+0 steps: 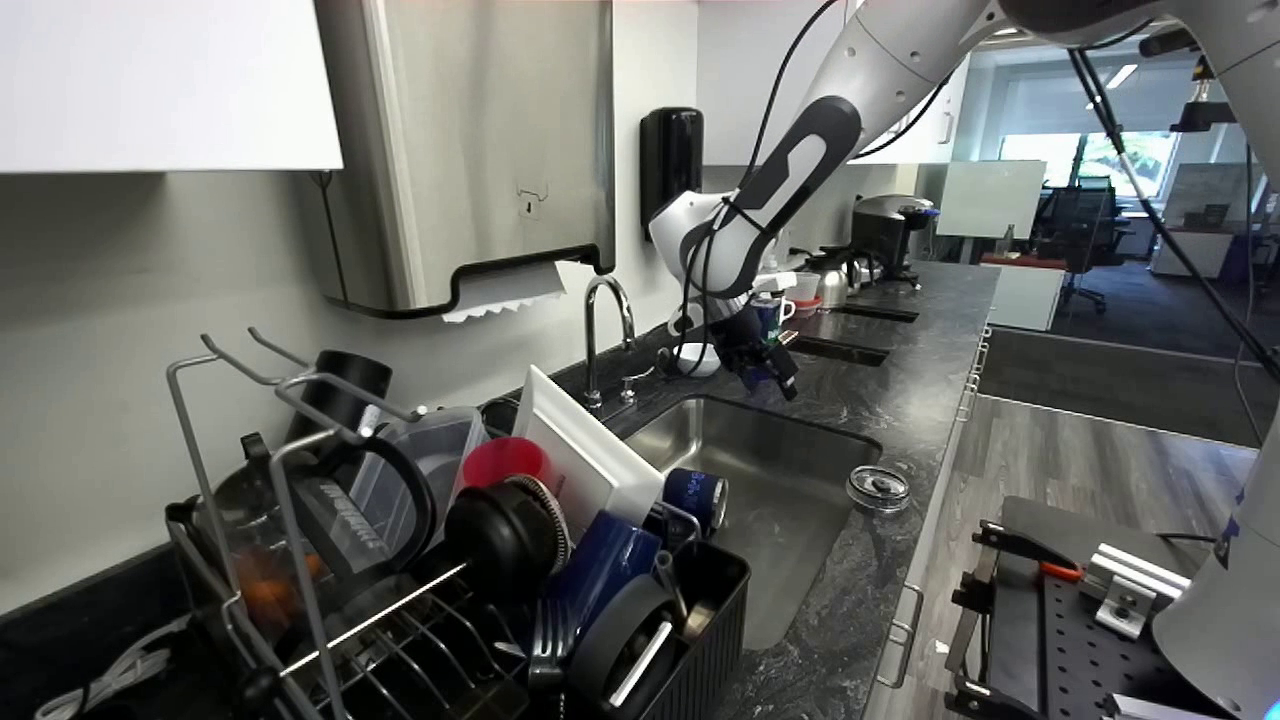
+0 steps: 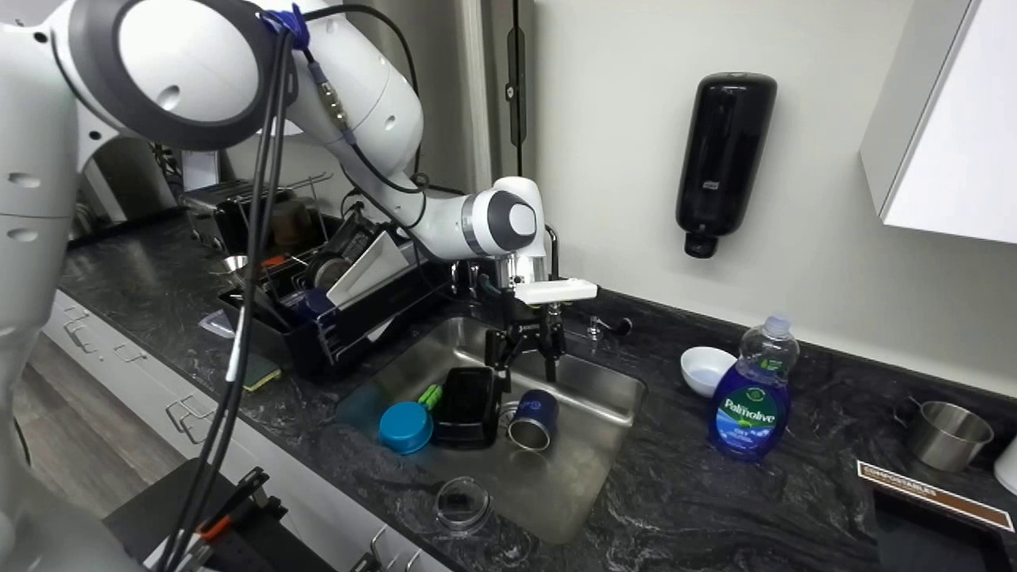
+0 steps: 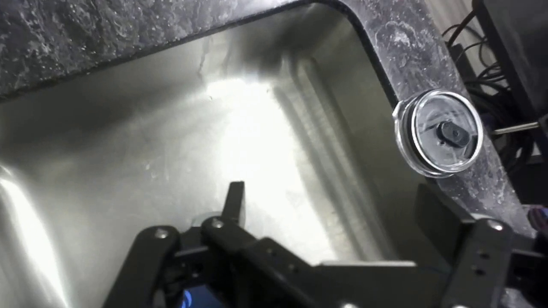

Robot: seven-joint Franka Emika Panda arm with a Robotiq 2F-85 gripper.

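In exterior view 2 my gripper (image 2: 524,370) hangs over the back part of the steel sink (image 2: 591,467), fingers apart. A dark blue cup (image 2: 534,419) lies tipped on its side in the sink, just below it. To its left are a black container (image 2: 465,408), a teal round container (image 2: 405,426) and a small green item (image 2: 431,396). The wrist view shows my gripper with widely parted fingers and nothing gripped between them; a bit of blue shows at the bottom edge. A clear lid (image 3: 445,132) rests on the counter beside the sink rim.
A loaded dish rack (image 1: 396,624) stands left of the sink, with a faucet (image 1: 608,324) behind the basin. Right of the sink in exterior view 2 are a white bowl (image 2: 706,370), a dish soap bottle (image 2: 753,396) and a metal pot (image 2: 945,434).
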